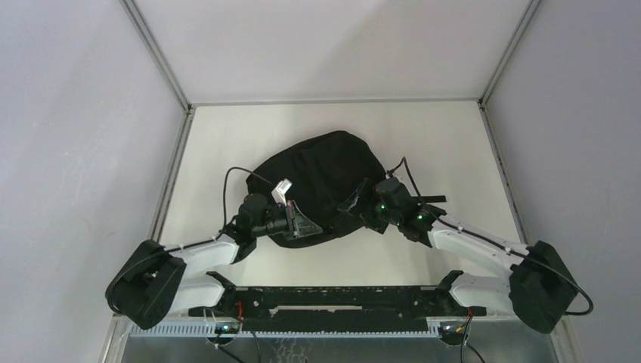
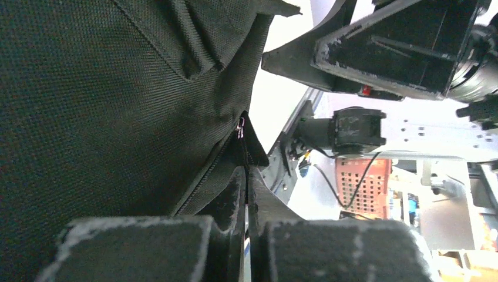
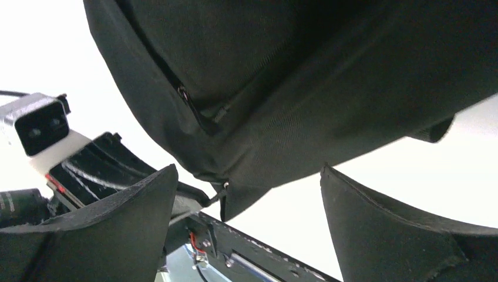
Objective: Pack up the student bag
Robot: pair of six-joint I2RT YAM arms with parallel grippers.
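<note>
A black fabric bag (image 1: 317,166) lies flat across the middle of the white table, with a strap end (image 1: 432,199) sticking out at its right. In the left wrist view a zipper pull (image 2: 241,127) shows near the bag's corner, by a zipper line. My left gripper is shut, its fingertips right at this pull and tab; whether the pull is pinched is hard to tell. Over the bag's right part, my right gripper stands open with nothing between its fingers. Another zipper pull (image 3: 183,94) is visible on the bag in the right wrist view.
Bare white table (image 1: 227,136) surrounds the bag, widest at the right. White walls (image 1: 340,53) enclose the back and sides. A black rail (image 1: 340,299) runs along the front. The two grippers are close together over the bag.
</note>
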